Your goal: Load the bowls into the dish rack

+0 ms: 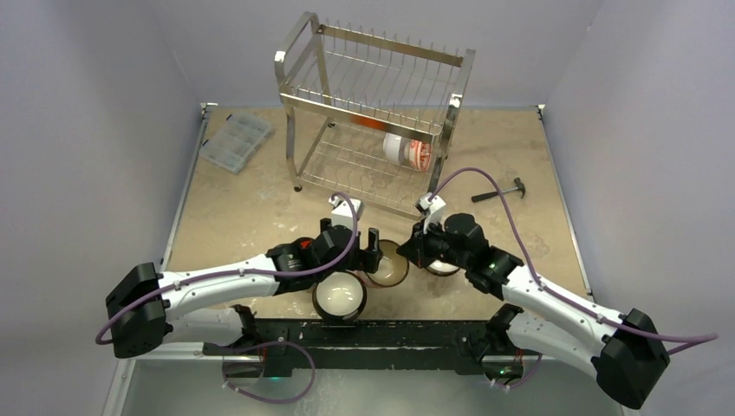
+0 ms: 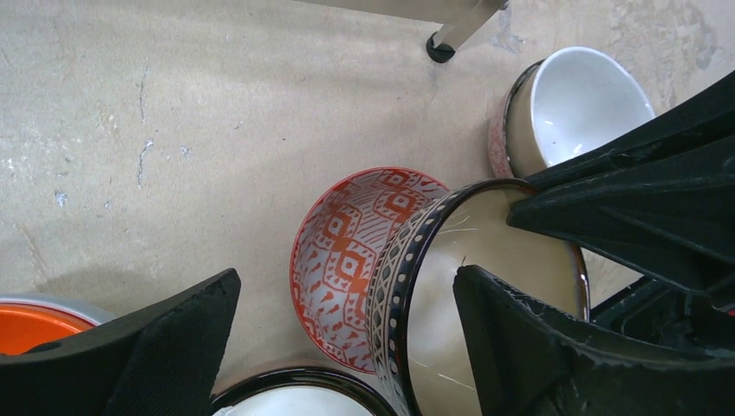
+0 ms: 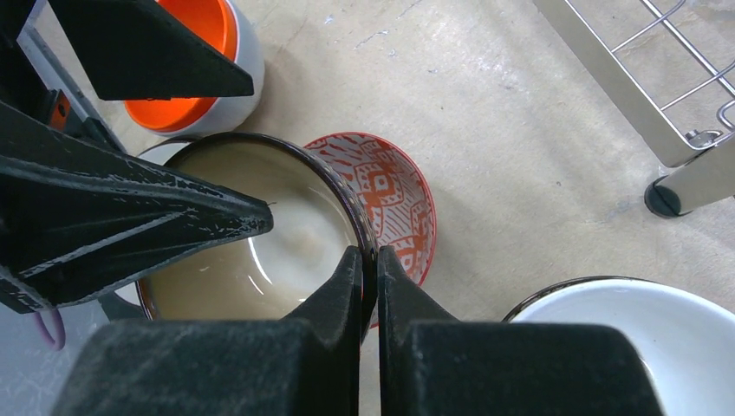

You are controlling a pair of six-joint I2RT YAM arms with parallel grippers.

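Observation:
My right gripper is shut on the rim of a beige dark-rimmed bowl [image 3: 260,260], lifting it slightly beside a red-patterned bowl [image 2: 338,277] that shows beneath it. My left gripper stands open, one finger over the beige bowl's inside. A white bowl with dark rim [image 1: 338,295] sits nearer the front edge, an orange bowl [image 3: 178,108] in a white one lies left, and more nested bowls [image 2: 589,104] are at right. The dish rack [image 1: 377,121] stands behind, holding white and red-patterned bowls [image 1: 407,152] on its lower shelf.
A clear compartment box [image 1: 234,143] lies at the back left and a hammer [image 1: 498,191] at the right. Bare table lies left and in front of the rack. Both arms are close together at the centre.

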